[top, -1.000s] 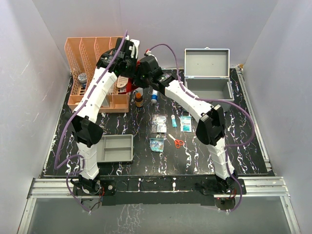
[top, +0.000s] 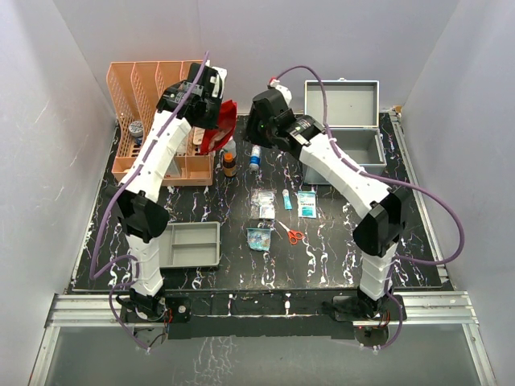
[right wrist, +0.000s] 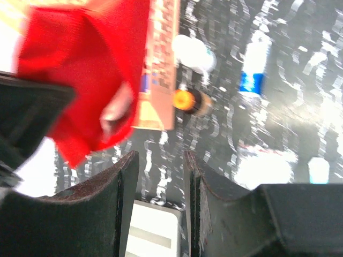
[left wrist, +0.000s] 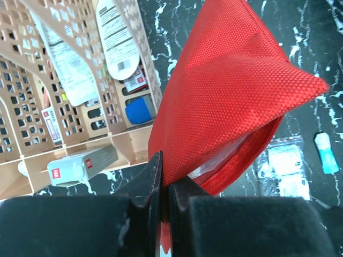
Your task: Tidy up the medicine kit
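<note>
A red fabric pouch (left wrist: 230,91) hangs from my left gripper, whose fingers are shut on its edge. Along one side the pouch gapes, and something pale shows inside. To the right of it my right gripper is part open, with nothing between its fingers. The peach organizer (top: 133,104) at the back left holds boxes, packets and a blue item (left wrist: 140,110). A grey lidded case (top: 342,146) stands open and looks empty at the back right.
Beside the organizer are a brown bottle (top: 229,166) and a white-and-blue bottle (top: 255,158). Clear packets (top: 262,203), a small tube (top: 287,199), a sachet (top: 306,204), a blue packet (top: 258,239) and scissors (top: 291,233) lie mid-table. An empty grey tray (top: 190,244) sits front left.
My right gripper has moved right, away from the red pouch, which now shows more fully between the arms. The left arm has hardly moved.
</note>
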